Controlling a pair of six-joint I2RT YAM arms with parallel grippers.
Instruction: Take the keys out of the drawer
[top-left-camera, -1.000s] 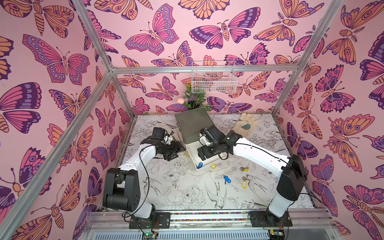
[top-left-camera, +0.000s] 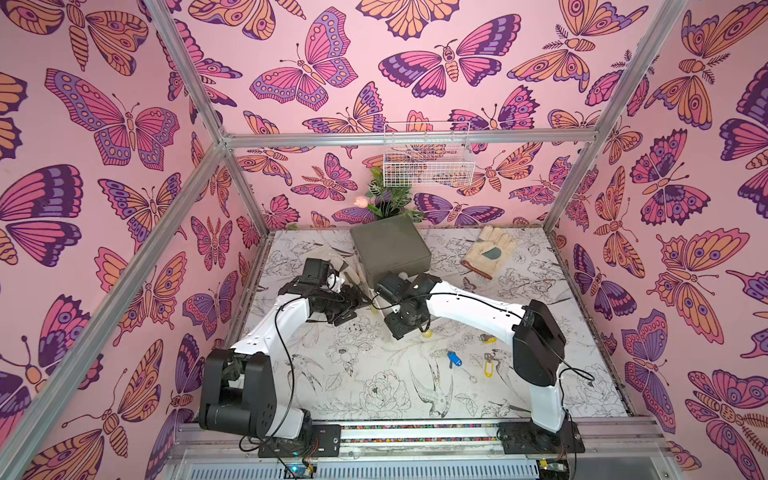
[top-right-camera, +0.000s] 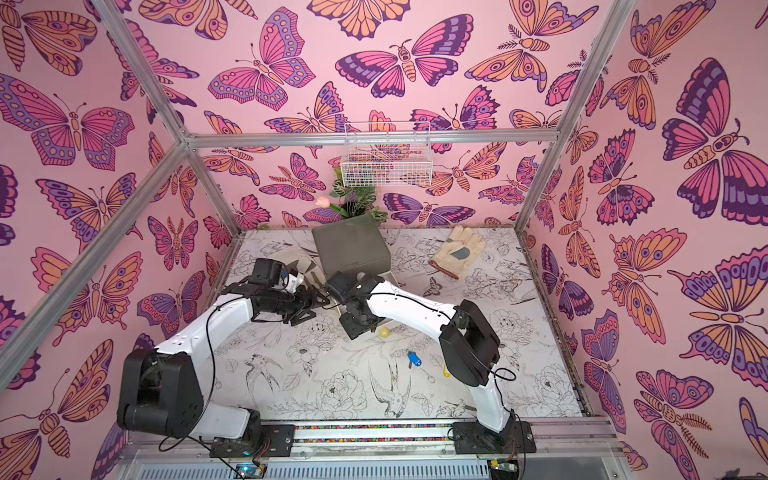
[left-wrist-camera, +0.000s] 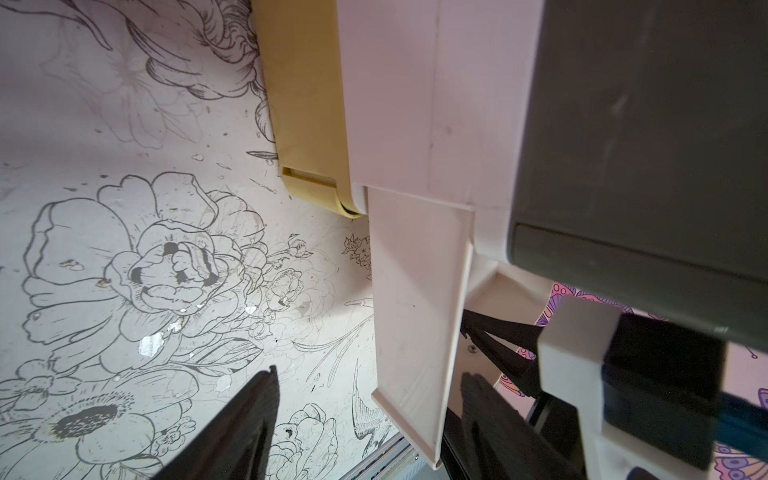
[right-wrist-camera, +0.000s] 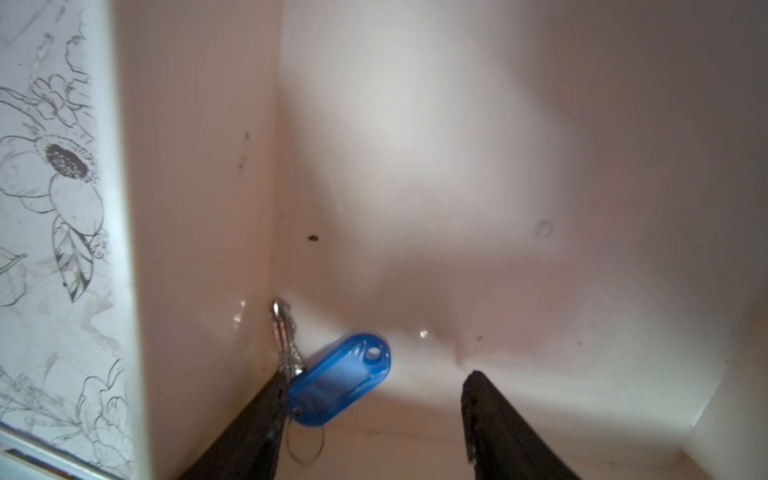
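The grey drawer unit (top-left-camera: 390, 244) stands at the back centre, its white drawer pulled out toward the front. Inside the drawer (right-wrist-camera: 424, 160), keys (right-wrist-camera: 284, 332) with a blue tag (right-wrist-camera: 340, 376) lie in a corner, beside the wall. My right gripper is open over that corner, its fingertips either side of the tag's end and low in the drawer. My left gripper stands open at the left side of the unit, next to the outer wall of the drawer, with nothing seen between its fingers.
A loose blue key tag and (top-left-camera: 453, 358) yellow tags (top-left-camera: 488, 368) lie on the table (top-left-camera: 376, 384) front and right of the drawer, which has a yellow knob on its front. A work glove (top-left-camera: 492, 252) lies at the back right. The front table is mostly clear.
My right arm has moved leftward and toward the front over the drawer, covering the blue tag that showed inside it in the top left view. The left gripper has shifted slightly.
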